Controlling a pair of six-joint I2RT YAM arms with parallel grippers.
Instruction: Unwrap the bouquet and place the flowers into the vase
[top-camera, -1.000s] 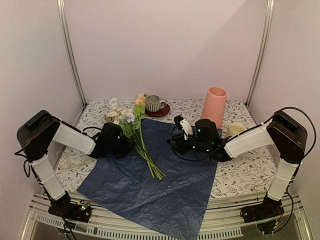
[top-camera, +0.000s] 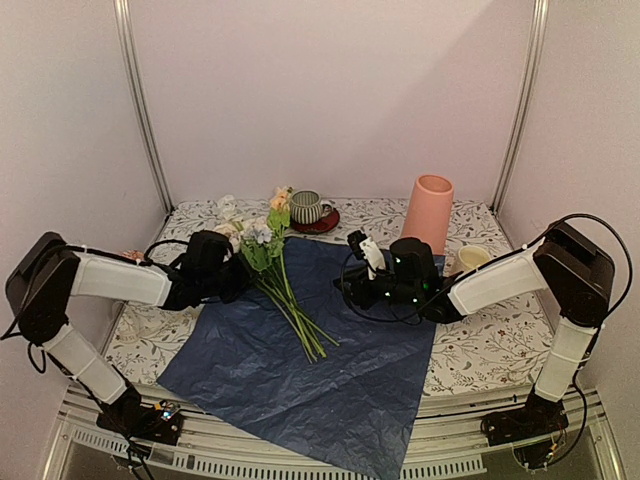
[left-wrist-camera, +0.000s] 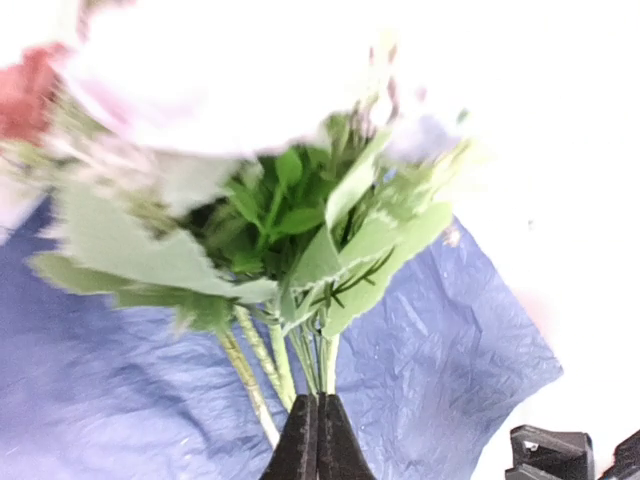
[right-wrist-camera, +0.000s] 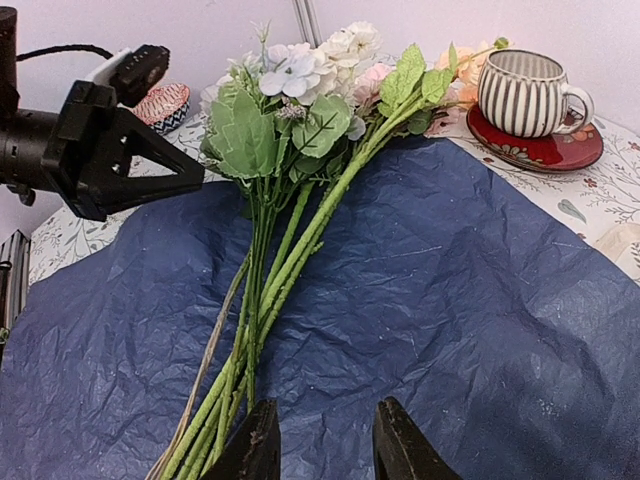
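Observation:
The flower bouquet (top-camera: 262, 240), with white, pink and blue blooms, lies on the blue sheet with its long green stems (right-wrist-camera: 235, 370) pointing toward the front. To the left of the stems, raised and clear of them, my left gripper is shut with nothing between its fingers; the bouquet spreads beyond its tips in the left wrist view. My right gripper stands open and empty over the sheet, right of the stems. Upright at the back right is a tall pink vase (top-camera: 428, 215), partly hidden low down by the right arm.
A striped cup (right-wrist-camera: 520, 95) sits on a red saucer (right-wrist-camera: 580, 150) behind the bouquet. A cream cup (top-camera: 470, 258) stands beside the vase, near the right arm. The blue sheet (top-camera: 330, 410) is bare toward the front, and between the stems and right gripper.
My left gripper has pulled back leftward and up, away from the stems, and its fingers have come together. Its fingers missed the bouquet's stems and caught none of them. The stems have shifted slightly; the bouquet remains lying. The right arm is unmoved.

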